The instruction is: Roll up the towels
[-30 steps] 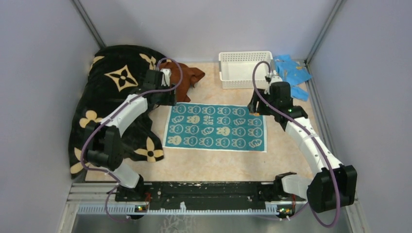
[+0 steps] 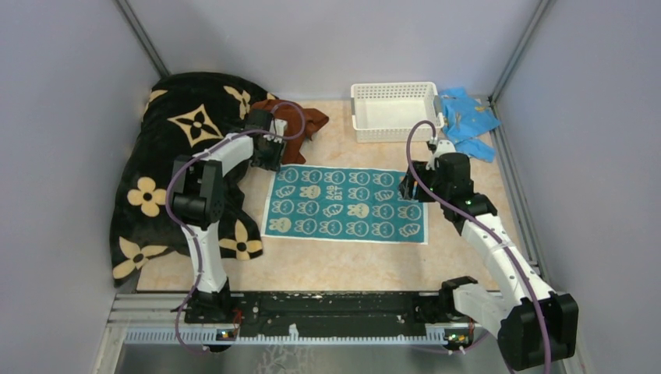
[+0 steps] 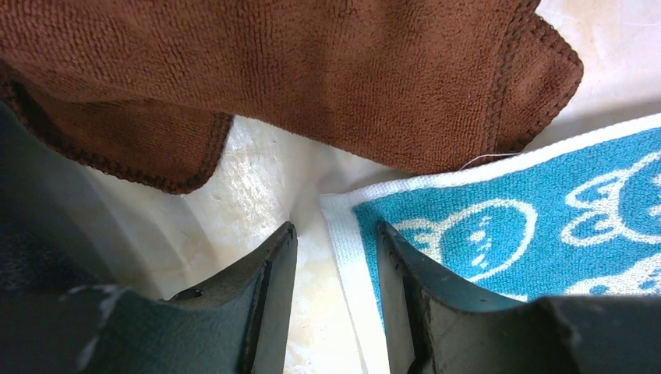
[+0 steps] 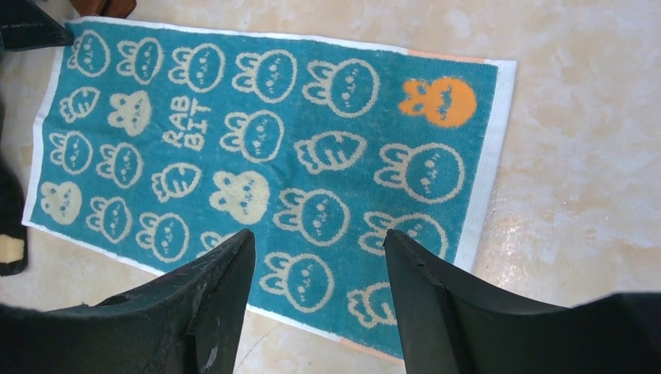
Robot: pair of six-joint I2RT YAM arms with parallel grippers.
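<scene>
A teal rabbit-print towel (image 2: pixel 343 210) with white borders lies flat mid-table. My left gripper (image 2: pixel 269 162) is at its back-left corner; in the left wrist view its fingertips (image 3: pixel 331 234) straddle the white corner (image 3: pixel 344 204), apart, with one over the teal fabric. My right gripper is open above the right part of the towel (image 4: pixel 436 175), nothing between its fingers. A brown towel (image 3: pixel 327 62) lies crumpled just behind that left corner.
A black patterned blanket (image 2: pixel 160 140) covers the left side. A white basket (image 2: pixel 394 132) stands at the back, with crumpled blue cloth (image 2: pixel 471 117) to its right. Bare table runs along the front of the towel.
My left gripper has shifted right and slightly down toward the towel's corner as its arm straightened. My right gripper moved a little toward the front.
</scene>
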